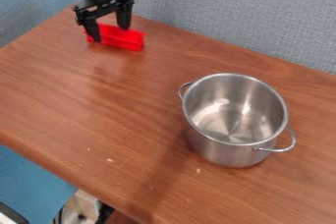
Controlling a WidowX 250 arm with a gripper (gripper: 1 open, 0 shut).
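My black gripper (105, 17) is at the top left of the camera view, its fingers open and spread just over a red rectangular block (121, 40) that lies on the wooden table near the back edge. The fingers partly hide the block's left end and top; I cannot tell if they touch it.
A steel pot (234, 120) with two side handles stands empty on the right half of the wooden table. The middle and left of the table are otherwise clear. Grey textured walls border the back, with a blue surface at the lower left.
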